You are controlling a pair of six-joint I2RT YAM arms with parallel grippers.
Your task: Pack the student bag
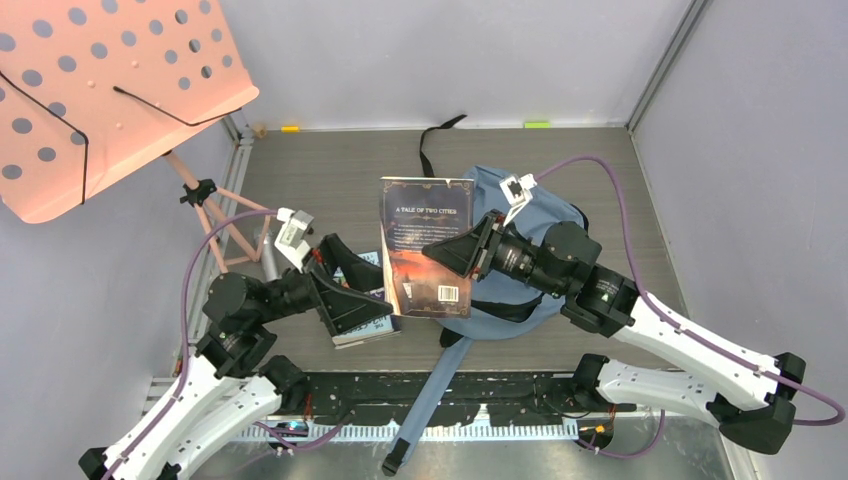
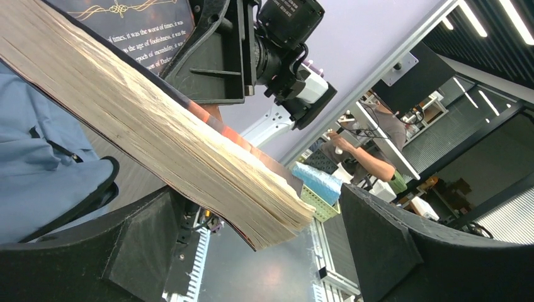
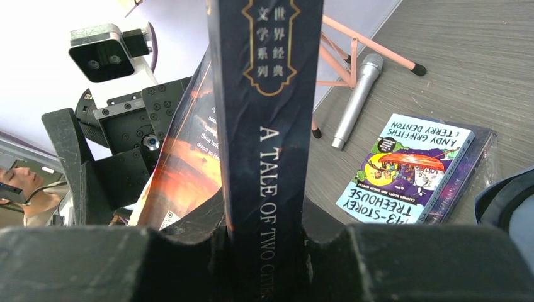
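Note:
A paperback, A Tale of Two Cities [image 1: 415,210], is held upright by my right gripper [image 1: 440,255], shut on its spine side as the right wrist view shows. My left gripper [image 1: 365,295] is open beside the book's left edge; in the left wrist view the page block [image 2: 157,126] lies across the space between its fingers. Below, the blue bag [image 1: 520,310] lies on the table, and a treehouse book [image 3: 403,170] rests on another book in a plastic wrap, left of the bag.
A silver microphone [image 3: 356,104] lies near a pink stand [image 1: 210,200] with a large perforated panel [image 1: 120,90] at upper left. A blue strap [image 1: 430,400] hangs over the front edge. The back-left table [image 1: 320,170] is otherwise clear.

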